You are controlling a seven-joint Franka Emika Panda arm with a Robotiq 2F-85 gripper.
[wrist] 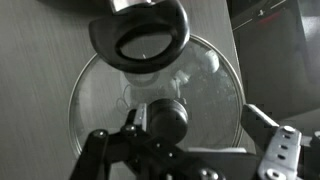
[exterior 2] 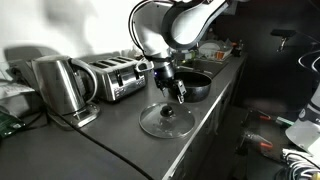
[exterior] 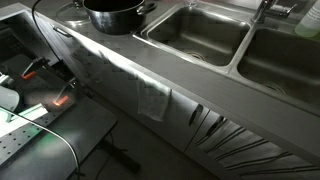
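Note:
A round glass lid (exterior 2: 155, 129) with a black knob (exterior 2: 168, 111) lies on the counter. In the wrist view the same lid (wrist: 100, 98) fills the middle, its dark knob (wrist: 167, 121) lying between the fingers as seen from above. My gripper is open and holds nothing; the gap down to the knob is hard to judge. From the side, the gripper (exterior 2: 180, 92) appears above the lid. Behind it stands a black pot (exterior 2: 203, 86). One pot handle (wrist: 178, 50) crosses the upper part of the wrist view, over the lid's edge.
A kettle (exterior 2: 60, 86) and a toaster (exterior 2: 121, 79) stand along the wall. A black cable (exterior 2: 85, 133) runs across the counter. The double sink (exterior: 205, 35) lies beyond the pot (exterior: 116, 20). Bare counter (exterior 2: 75, 158) shows in front of the lid.

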